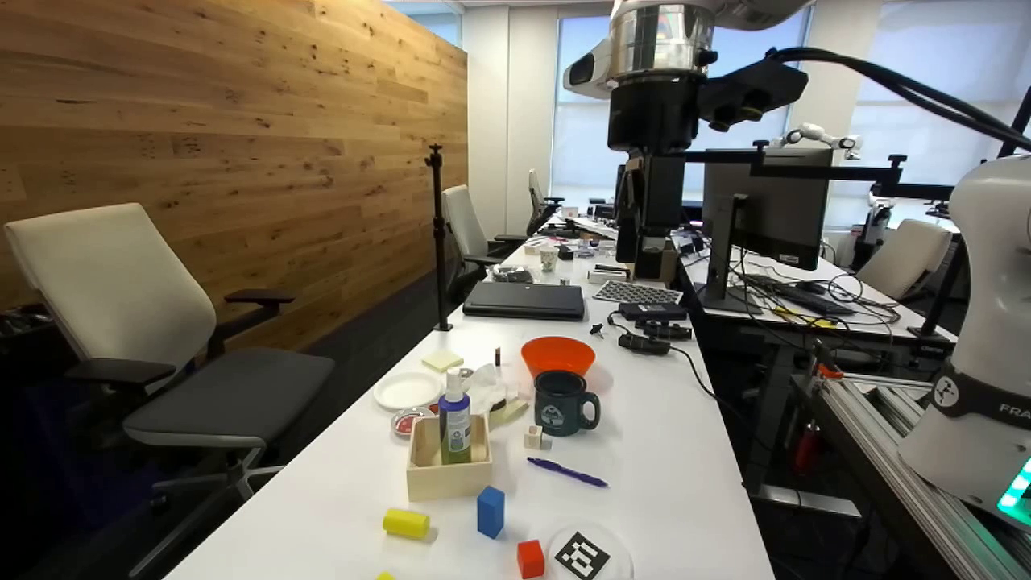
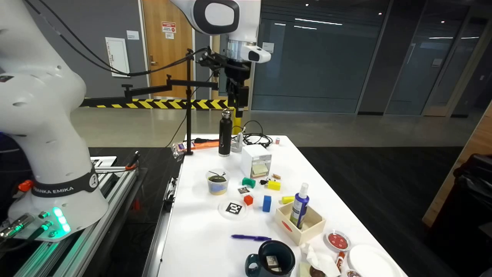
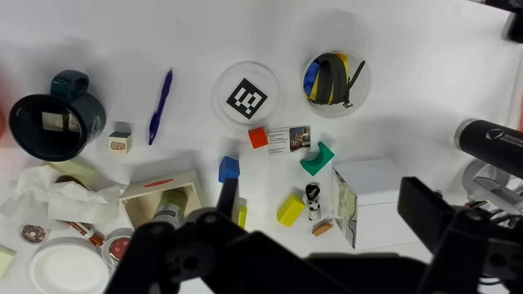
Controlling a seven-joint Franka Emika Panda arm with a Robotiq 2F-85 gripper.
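Observation:
High above the white table (image 2: 203,221), my gripper stands open, its two dark fingers wide apart and nothing held. In exterior view 2 the same gripper (image 2: 238,113) hangs over the far part of the table. Below it in the wrist view lie a blue block (image 3: 229,169), a red cube (image 3: 258,137), a green arch (image 3: 317,159) and a yellow block (image 3: 290,210). A wooden box (image 2: 295,229) holds a purple spray bottle (image 2: 300,205). A dark mug (image 1: 561,401) stands upright with lettered cubes inside; close by are a small cube (image 3: 120,142) and a purple pen (image 3: 160,108).
A clear tub (image 3: 360,93), a white box (image 3: 377,203) and a black bottle (image 2: 225,134) stand toward one end. An orange bowl (image 1: 557,357), a white plate (image 1: 407,391) and crumpled tissue (image 3: 81,201) lie toward the other. The table's robot-side strip is mostly clear.

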